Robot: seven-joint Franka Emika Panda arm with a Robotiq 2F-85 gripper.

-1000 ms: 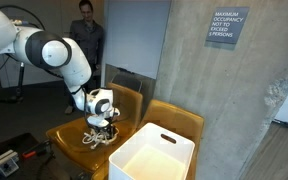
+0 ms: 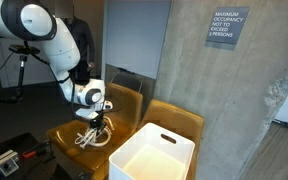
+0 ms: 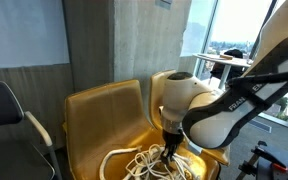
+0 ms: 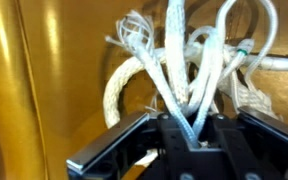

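A tangled bundle of white rope (image 4: 202, 62) lies on the seat of a tan leather chair, with some strands rising from it into my gripper. In the wrist view the fingers are shut on those strands. From the second exterior view, the gripper (image 3: 168, 155) is just above the rope (image 3: 149, 166), whose loops spread over the seat. Exterior view 1 shows the rope (image 2: 92, 136) beneath the gripper (image 2: 99, 121), with part of the bundle still touching the leather.
An empty-looking white bin (image 2: 152, 155) stands right of the rope, in front of another tan chair (image 2: 176, 120). The chair backrest (image 2: 124, 103) rises behind the arm. A black chair (image 3: 14, 140) stands at the left in the second exterior view.
The arm has shifted slightly left and the gripper has risen a little, drawing some rope upward. The dark figure behind the arm has moved mostly out of clear view.
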